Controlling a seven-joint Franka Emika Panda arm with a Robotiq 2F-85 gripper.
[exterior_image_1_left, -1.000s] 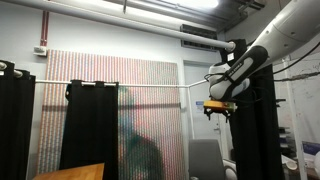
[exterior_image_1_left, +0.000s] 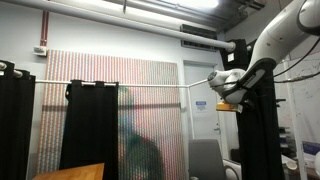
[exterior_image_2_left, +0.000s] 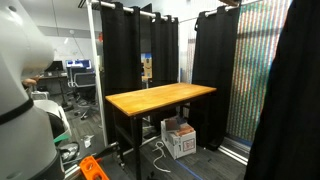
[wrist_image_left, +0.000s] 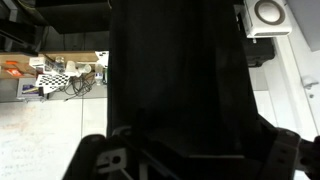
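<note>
High at the right of exterior view 1, the white arm (exterior_image_1_left: 262, 55) reaches inward, with an orange part (exterior_image_1_left: 229, 107) at its wrist. Along the bottom of the wrist view, my gripper stands open, its dark fingers (wrist_image_left: 283, 152) wide apart. Nothing shows held between them, though the area is very dark. Beyond the fingers a large black surface (wrist_image_left: 175, 70) fills the middle of that view; what it is cannot be told. A bare wooden tabletop (exterior_image_2_left: 160, 99) appears in exterior view 2, apart from the gripper.
Black curtains (exterior_image_1_left: 90, 125) hang around the space. A grey chair (exterior_image_1_left: 207, 160) stands below the arm. Under the table sits a box (exterior_image_2_left: 179, 142) of items, with cables on the floor. Tools and small parts (wrist_image_left: 55, 75) lie left of the black surface.
The wrist end of the arm has shifted a little to the right in exterior view 1, and its orange part has turned. The curtains, chair and tabletop look unchanged.
</note>
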